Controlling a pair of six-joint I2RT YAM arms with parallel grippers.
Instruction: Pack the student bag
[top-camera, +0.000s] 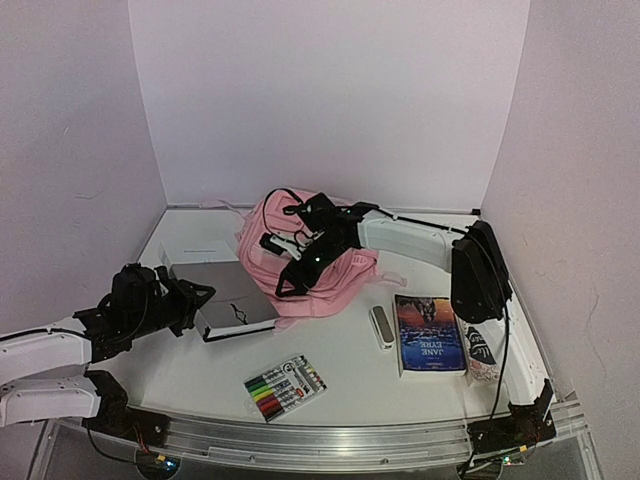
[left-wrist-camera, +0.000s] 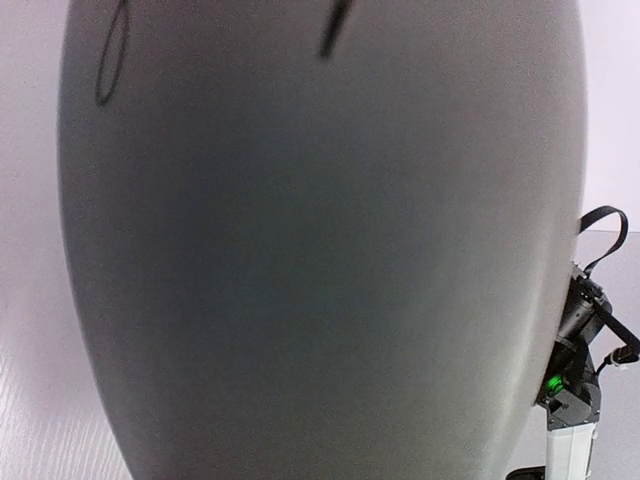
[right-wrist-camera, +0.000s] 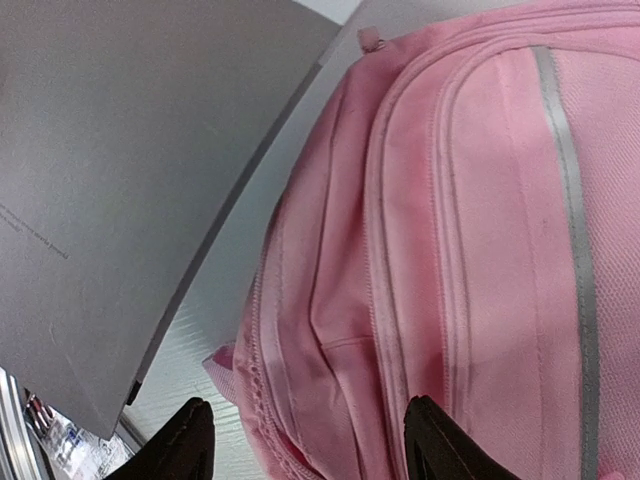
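The pink bag (top-camera: 325, 295) lies at the back middle of the table, its fabric creased. A flat grey case (top-camera: 225, 290), possibly a laptop, is tilted beside the bag's left side, with my left gripper (top-camera: 197, 297) shut on its left edge. That grey case (left-wrist-camera: 320, 260) fills most of the left wrist view and hides the left fingers. Over the front of the bag, my right gripper (top-camera: 291, 283) points down. The right wrist view shows its fingertips (right-wrist-camera: 185, 440) wide apart, with pink fabric (right-wrist-camera: 350, 380) below and between them; no grip on it shows.
A pack of coloured markers (top-camera: 285, 388) lies at the front middle. To the right are a grey oblong case (top-camera: 381, 327), a Jane Eyre book (top-camera: 430, 335) and a patterned pouch (top-camera: 482, 352). Bare table separates the markers from the book.
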